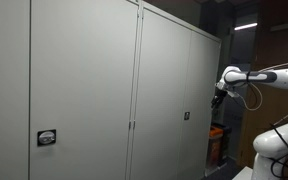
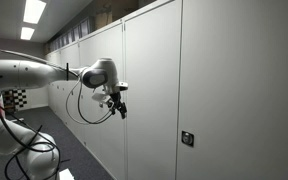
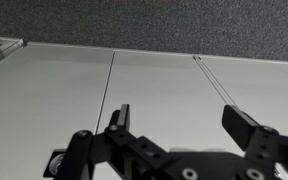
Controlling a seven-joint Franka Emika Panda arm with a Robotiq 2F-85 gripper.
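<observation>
My gripper is open in the wrist view, its two black fingers wide apart with nothing held between them. Beyond them are pale cabinet doors (image 3: 159, 85), split by dark seams. In exterior view 2 the gripper (image 2: 121, 99) hangs in front of tall grey-white doors (image 2: 150, 80), apparently clear of them. A dark square door latch (image 2: 187, 138) sits to its right. Exterior view 1 shows the arm (image 1: 269, 77) at the far right, with the gripper (image 1: 217, 101) small and dark there. One latch (image 1: 187, 116) is close by; another latch (image 1: 47, 137) is far left.
An orange bin (image 1: 216, 133) stands low behind the arm. Dark speckled carpet (image 3: 174, 22) borders the cabinets in the wrist view. Cables loop around the arm in exterior view 2. To the left, a checkered board (image 2: 15, 98) stands in the background.
</observation>
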